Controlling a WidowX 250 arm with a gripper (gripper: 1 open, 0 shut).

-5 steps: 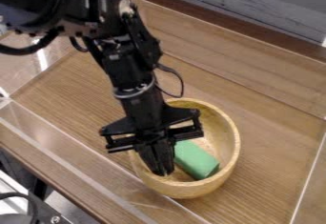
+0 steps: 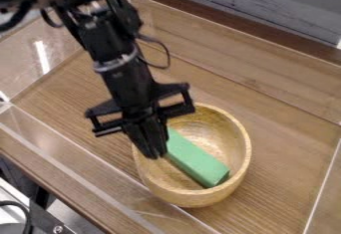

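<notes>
A black robot arm reaches down from the upper left to its gripper, which is at the upper left rim of a round beige bowl. In the bowl lies a green block, long and flat, slanting from upper left to lower right. The gripper's tip is close to the block's upper left end, shut, with nothing visible between its fingers; whether it touches the block is unclear.
The wooden table is bare to the right of and behind the bowl. A grey plank wall stands at the back. A black cable lies at the lower left edge.
The arm and gripper have moved up and slightly left, from lower in the bowl toward its upper left rim. More of the green block shows.
</notes>
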